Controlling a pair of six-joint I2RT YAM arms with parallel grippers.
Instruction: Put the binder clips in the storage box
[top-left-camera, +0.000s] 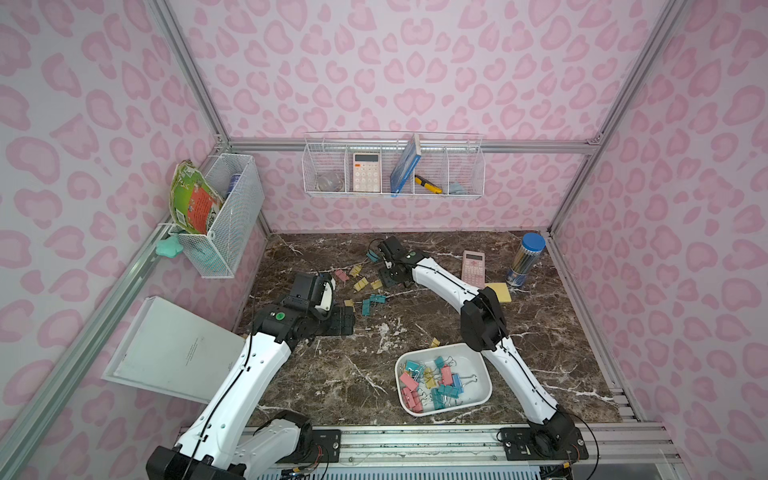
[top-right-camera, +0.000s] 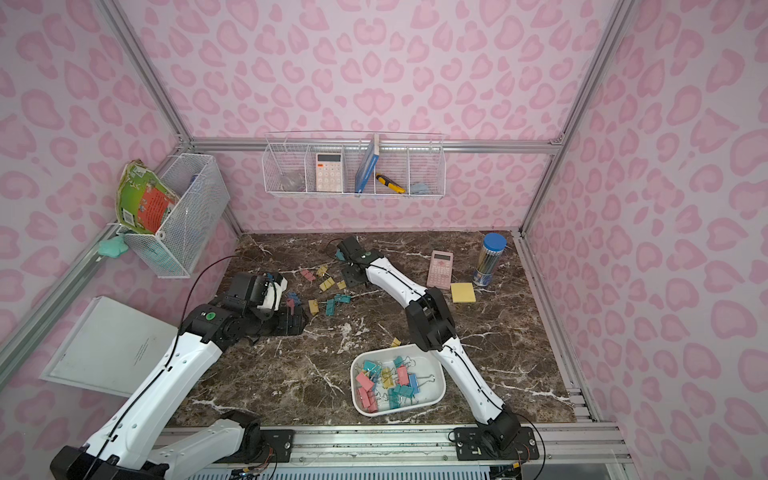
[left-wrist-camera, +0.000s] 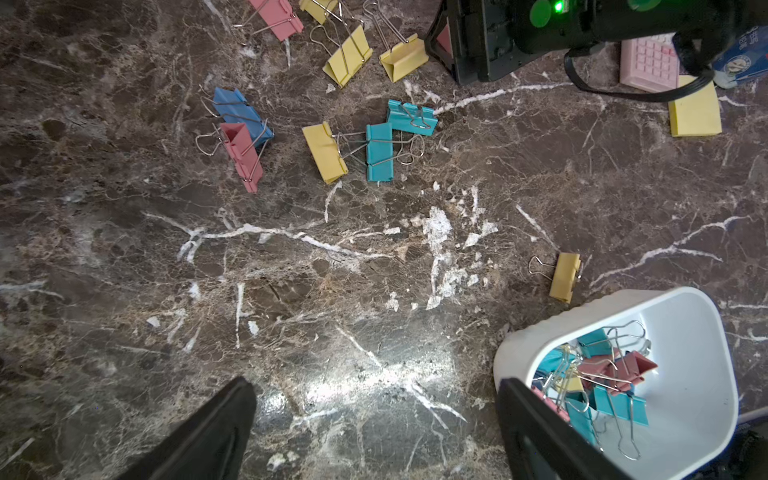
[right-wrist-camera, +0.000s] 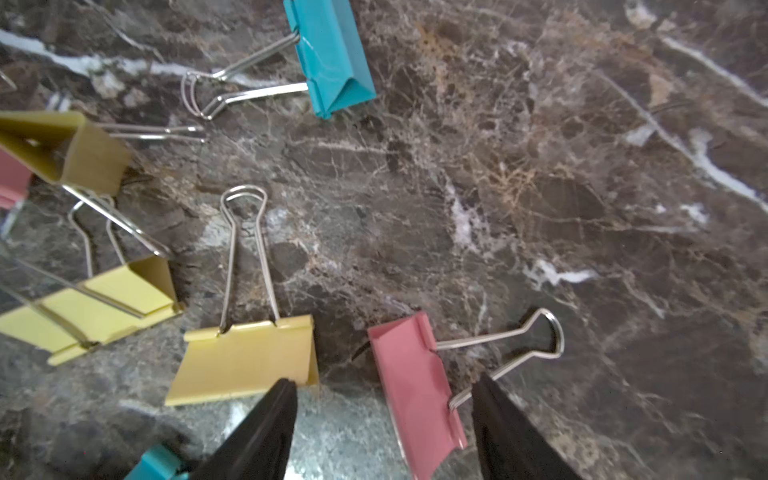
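Scattered binder clips lie mid-left on the table, among them a yellow clip, a pink clip and a teal clip. My right gripper is low among them, its fingers apart either side of the pink clip's lower part, not visibly gripping it. My left gripper hangs open over bare table, left of the white storage box, which holds several pink, teal and yellow clips. A lone yellow clip lies just behind the box.
A pink calculator, yellow sticky notes and a blue-lidded container stand at the back right. A white board is at the left. The right side of the table is fairly clear.
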